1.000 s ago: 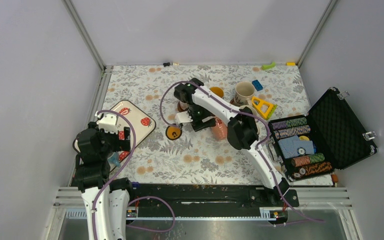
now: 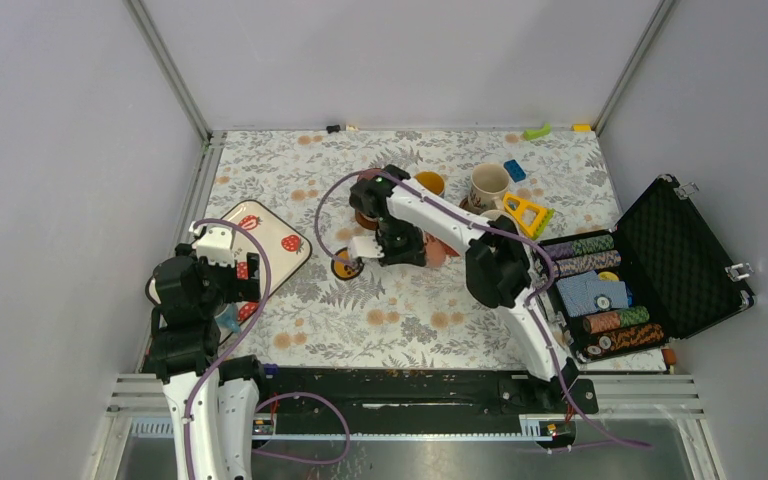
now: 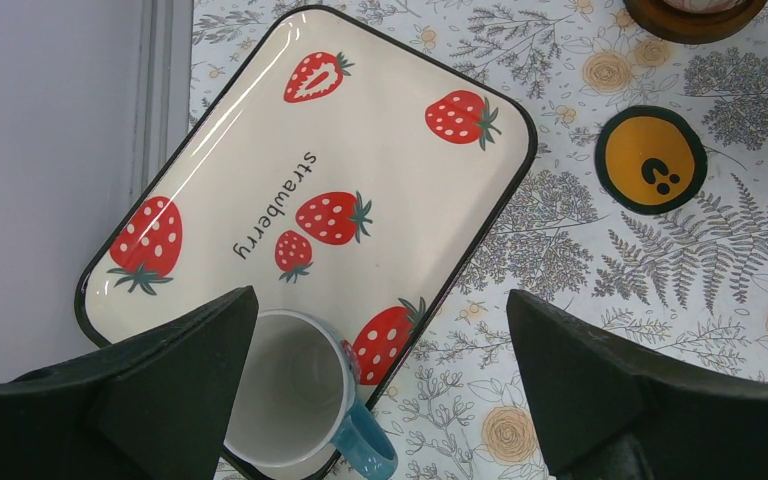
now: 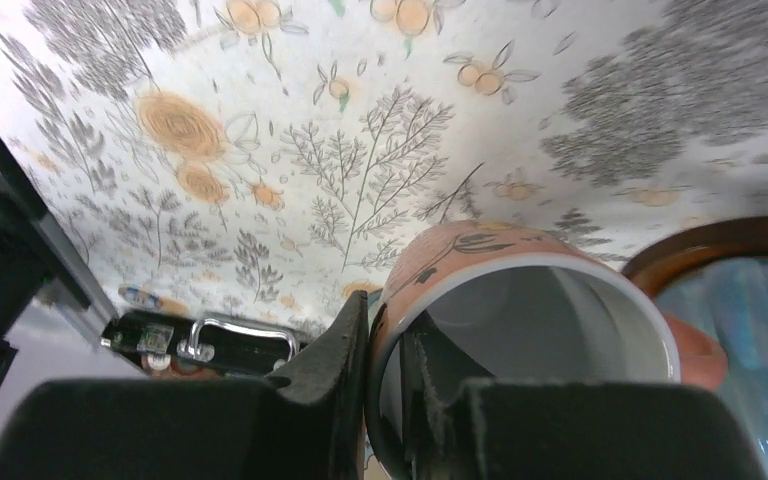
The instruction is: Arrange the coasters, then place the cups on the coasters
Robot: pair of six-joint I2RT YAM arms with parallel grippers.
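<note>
A pink cup (image 4: 500,240) is in my right gripper, which is shut on its rim and wall. The cup's mouth faces the right wrist camera; its base is hidden. From the top, the arm covers much of the cup (image 2: 435,250). Left of it lies a round yellow coaster (image 3: 650,160) with a dark edge, bare in the left wrist view. My left gripper stands open above the strawberry tray (image 3: 230,180), nothing held. Low in its view, a white cup with a blue handle (image 3: 290,390) stands on the tray.
Behind the right arm are a yellow cup (image 2: 429,183) and a large white cup (image 2: 489,183). A brown coaster (image 3: 695,32) bears something. An open case of chips (image 2: 600,295) lies at right. The front middle of the table is clear.
The pink cup and my right gripper have shifted slightly; the cup now shows a little farther back and more hidden. The right forearm moved a bit rightward. The left arm stays still.
</note>
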